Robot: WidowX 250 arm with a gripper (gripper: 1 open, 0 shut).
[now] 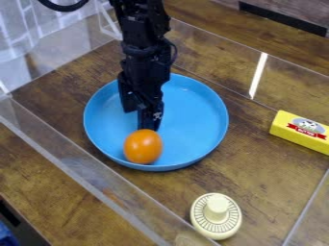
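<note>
My black gripper [139, 106] reaches down from the top into a blue plate [195, 122], its fingertips over the plate's left-middle part. The fingers are open by the look of the two separated fingers, with nothing visible between them. An orange round fruit or ball [142, 147] sits in the front of the plate, just below the fingertips.
A yellow box [299, 133] with a printed label lies at the right. A cream round object with a knob [216, 215] stands at the lower right. A clear plastic wall runs along the left side. Bare wood shows at the back right.
</note>
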